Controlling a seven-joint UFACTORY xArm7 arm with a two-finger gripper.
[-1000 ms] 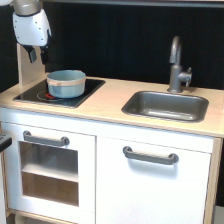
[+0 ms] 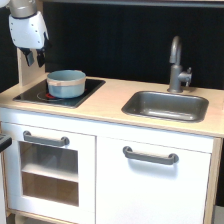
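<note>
My gripper (image 2: 34, 60) hangs at the upper left of the camera view, above and to the left of the pot. Its dark fingers look apart, and nothing shows between them. A light-blue pot (image 2: 66, 87) stands upright on the black stove top (image 2: 92, 88), over a burner that shows some red. The gripper and the pot are apart. What the pot holds inside cannot be made out.
A sink (image 2: 165, 104) with a grey faucet (image 2: 177, 68) is set into the wooden counter (image 2: 112, 106) at the right. Below are cabinet doors with a left handle (image 2: 45, 140) and a right handle (image 2: 150, 157). Between stove and sink the counter is clear.
My gripper has shifted slightly down and to the left. The pot, the faucet and the cabinet doors look unmoved.
</note>
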